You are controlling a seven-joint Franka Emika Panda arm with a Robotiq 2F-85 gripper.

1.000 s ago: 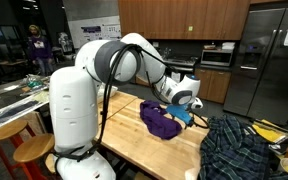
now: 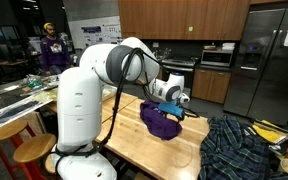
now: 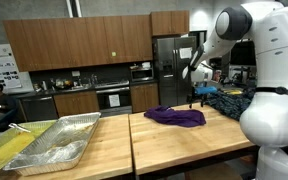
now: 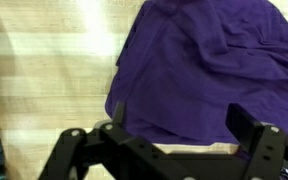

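A dark purple cloth (image 2: pixel 160 121) lies crumpled on the light wooden table, also seen as a low purple heap (image 3: pixel 174 116) in exterior view 2. In the wrist view the cloth (image 4: pixel 189 75) spreads below the camera, with folds toward the upper right. My gripper is open above the cloth's near edge, its two black fingers set wide apart. Only the cloth and some bare table show between them. In exterior view 1 the gripper (image 2: pixel 172 108) hangs over the cloth. Whether the fingers touch the fabric cannot be told.
A dark checked cloth pile (image 2: pixel 234 145) covers the table's right side. Foil trays (image 3: pixel 54 145) stand at the left in exterior view 2. Stools (image 2: pixel 34 148) stand by the table's left. Bare wood (image 2: pixel 154 150) lies in front of the purple cloth.
The gripper shifts slightly over the cloth. A person behind the table walks to the right, coming nearer. The purple cloth stays on the table.
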